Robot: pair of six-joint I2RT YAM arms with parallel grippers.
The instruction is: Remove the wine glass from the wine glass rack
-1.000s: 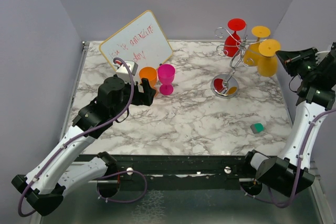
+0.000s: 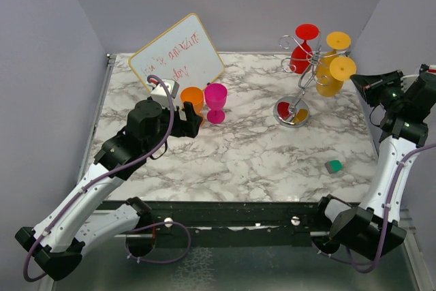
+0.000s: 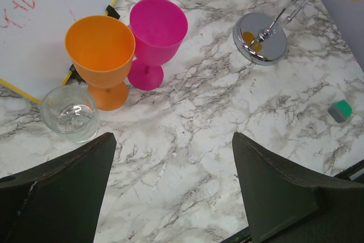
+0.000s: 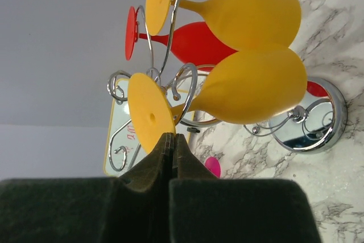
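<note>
The wine glass rack [image 2: 304,86] is chrome with curled arms on a round base. Upside down on it hang a red glass [image 2: 300,58] and two yellow ones. The nearer yellow glass [image 4: 256,86] tilts, its stem still at a wire loop and its round foot [image 4: 149,111] facing my right gripper. That gripper is shut, its tips touching the foot's edge; whether the thin rim is pinched between them is unclear. Far to the left, my left gripper stands open and empty above the table.
An orange goblet [image 3: 101,55], a pink goblet [image 3: 159,29] and a clear glass [image 3: 69,112] stand near the left gripper. A whiteboard [image 2: 176,56] leans behind them. A small green-topped block [image 2: 334,166] lies front right. The table's middle is clear.
My right gripper has moved left and slightly towards the front. The nearer yellow glass's foot has shifted the same way, and its bowl has swung left. The left arm has stayed still.
</note>
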